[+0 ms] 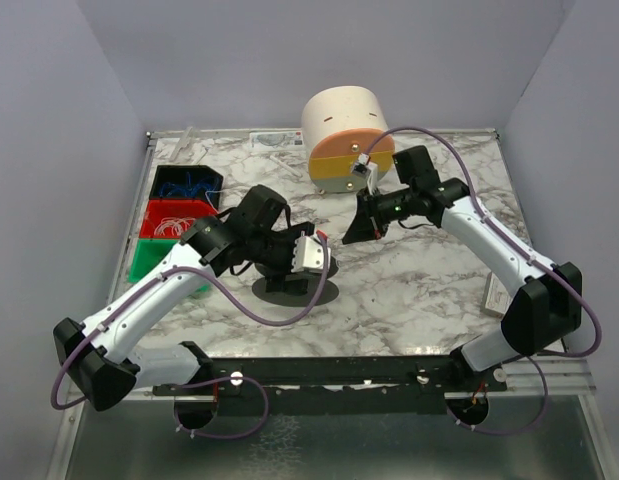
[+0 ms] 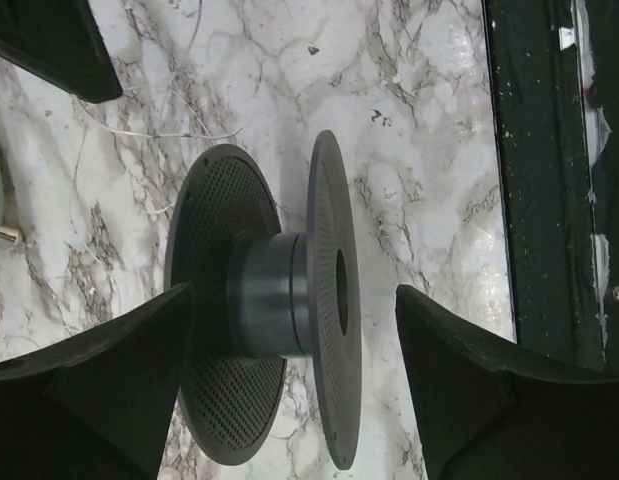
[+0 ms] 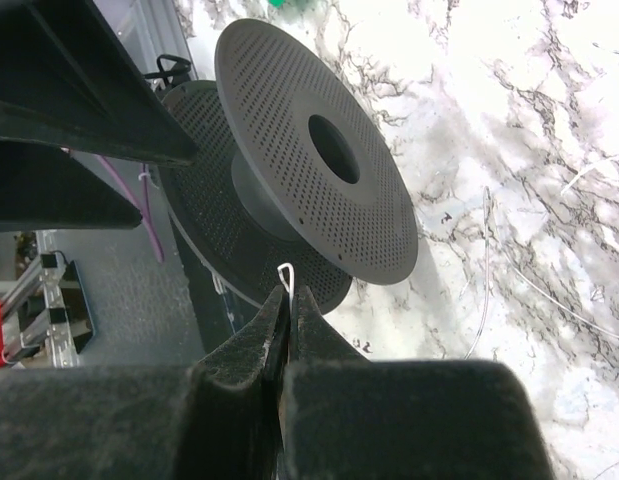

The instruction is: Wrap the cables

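A dark grey spool [image 2: 267,295] with two perforated flanges and a narrow core stands on the marble table. In the top view, my left gripper [image 1: 282,283] is over the spool [image 1: 324,292] and hides part of it. Its fingers [image 2: 139,370] are spread open, one to each side of the spool in the left wrist view, with a gap between the right one and the flange next to it. Beside the spool, my right gripper is shut on a thin white cable [image 3: 286,272], whose bent end sticks out past the fingertips. No cable lies on the core.
Stacked bins stand at the left: black with blue cables [image 1: 187,190], red with a white coil [image 1: 174,227], and a green bin [image 1: 144,258]. A large drum [image 1: 344,125] sits at the back. Loose white strands [image 3: 559,305] lie on the table.
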